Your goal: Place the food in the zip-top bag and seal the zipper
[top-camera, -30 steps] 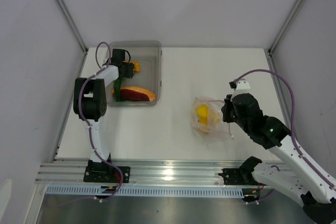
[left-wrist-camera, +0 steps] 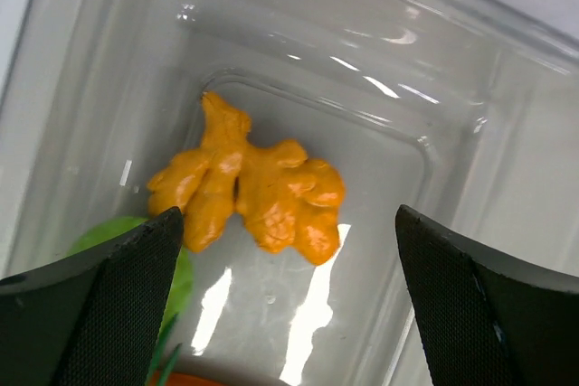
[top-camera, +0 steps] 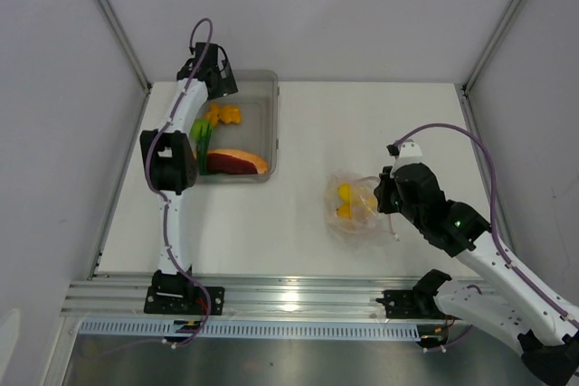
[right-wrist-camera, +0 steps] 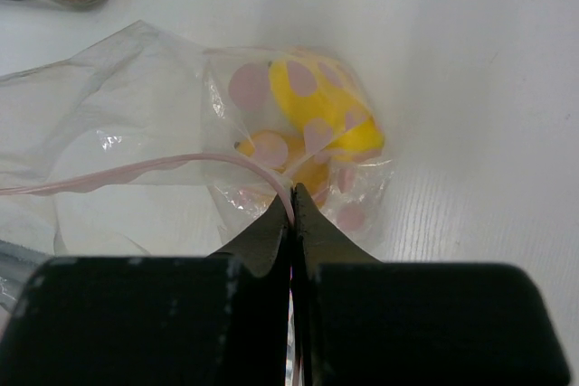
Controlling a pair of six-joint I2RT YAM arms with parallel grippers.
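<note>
My left gripper stands open above the back of the clear food container (top-camera: 265, 133), over an orange food piece (left-wrist-camera: 280, 205). A green item (left-wrist-camera: 167, 277) lies beside it, with a long bread-like piece (top-camera: 235, 162) at the front. The zip top bag (right-wrist-camera: 136, 106) lies on the table holding yellow food (right-wrist-camera: 330, 110). My right gripper is shut at the bag's mouth, with the pinkish edge strip running to its fingertips.
The table (top-camera: 298, 115) is clear between container and bag and behind the bag. Walls and rails surround the workspace.
My left gripper has moved toward the back of the container, uncovering the orange and green food in the top view. The right gripper and bag have shifted slightly left.
</note>
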